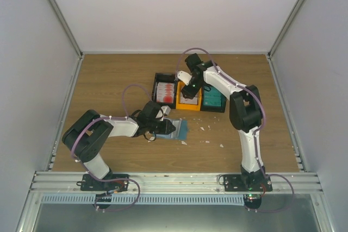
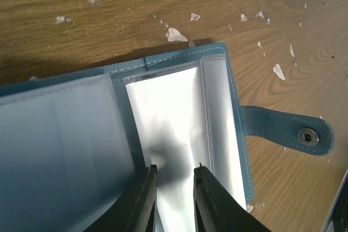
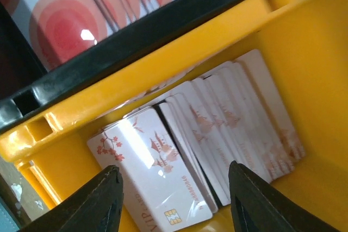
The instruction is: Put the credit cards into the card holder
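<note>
A blue card holder (image 2: 122, 69) lies open on the table, with white and translucent sleeves. My left gripper is over its white sleeve, fingers close together; what lies between them is hard to see. My right gripper hangs over the yellow box (image 3: 293, 42), fingers apart either side of white cards (image 3: 147, 161) with pink flower prints, nothing visibly gripped.
A black box of red-patterned cards (image 1: 165, 92) sits left of the yellow box, a box of teal cards (image 1: 213, 97) right of it. Pale flakes are scattered on the table; both side areas are clear.
</note>
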